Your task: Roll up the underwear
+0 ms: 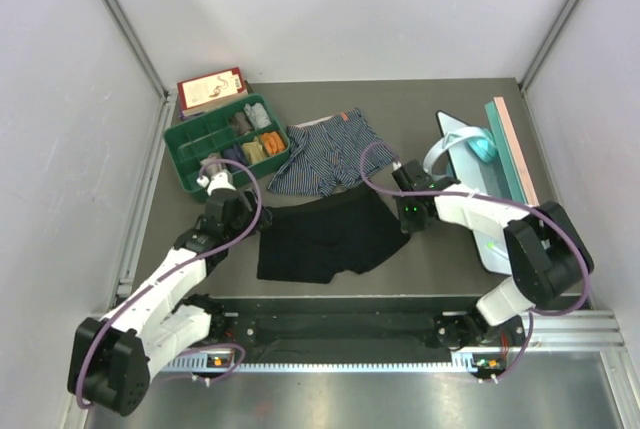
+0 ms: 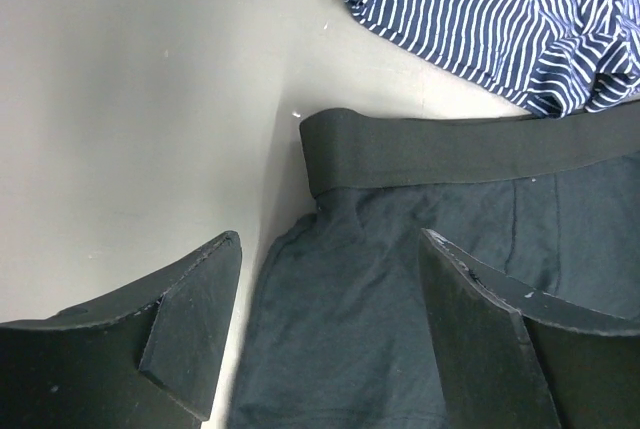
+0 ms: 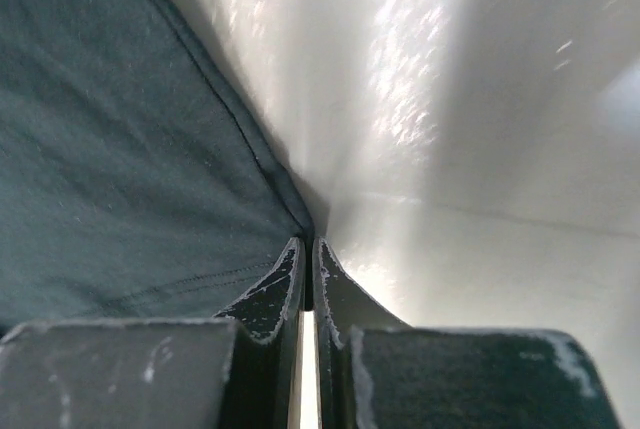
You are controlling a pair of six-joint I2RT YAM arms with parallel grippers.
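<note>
Dark boxer briefs (image 1: 325,239) lie spread flat on the table, waistband toward the back. My left gripper is open above their upper left corner, where the waistband (image 2: 440,149) ends. In the right wrist view my right gripper is shut at the briefs' edge, right at a corner of the fabric (image 3: 140,169); whether cloth is between its fingertips is hard to tell.
Striped underwear (image 1: 330,149) lies just behind the briefs. A green divided box (image 1: 190,144) with rolled items stands at back left, books (image 1: 210,89) behind it. A white board (image 1: 465,174) with other items fills the right side.
</note>
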